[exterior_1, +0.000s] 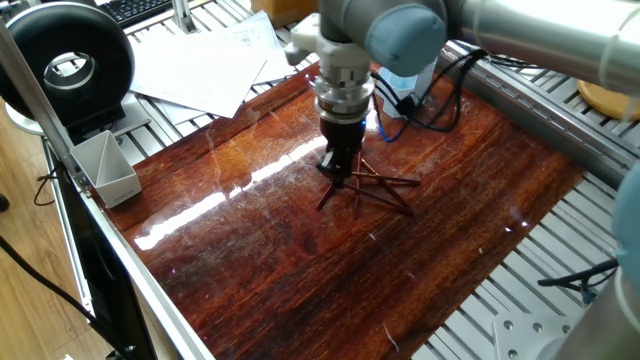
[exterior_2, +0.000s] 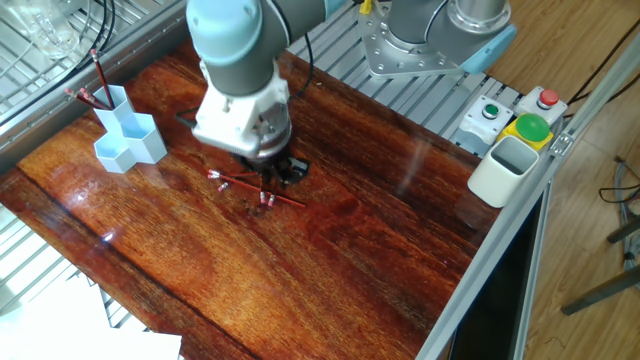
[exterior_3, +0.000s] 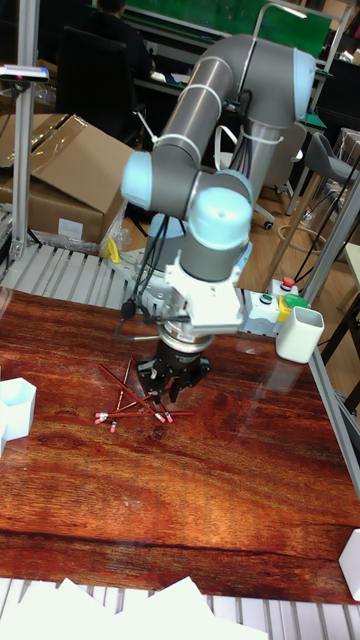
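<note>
Several thin dark-red sticks (exterior_1: 385, 183) lie crossed in a loose pile on the glossy wooden board; their pale-banded ends show on the sticks (exterior_2: 265, 198) in the second exterior view. Low over the pile is my black gripper (exterior_3: 170, 388), pointing down with its fingers spread apart. Nothing is visibly held between them, though the fingertips are small and partly blend with the sticks. A white holder of joined hexagonal cups (exterior_2: 130, 148) stands near the board's edge, with a few red sticks (exterior_2: 101, 80) upright in its rear cup.
A white square cup (exterior_1: 106, 170) stands at one board edge, and another white cup (exterior_2: 503, 172) is beside the button boxes (exterior_2: 530, 128). White papers (exterior_1: 205, 70) lie beyond the board. Much of the wooden board (exterior_3: 213, 501) is bare.
</note>
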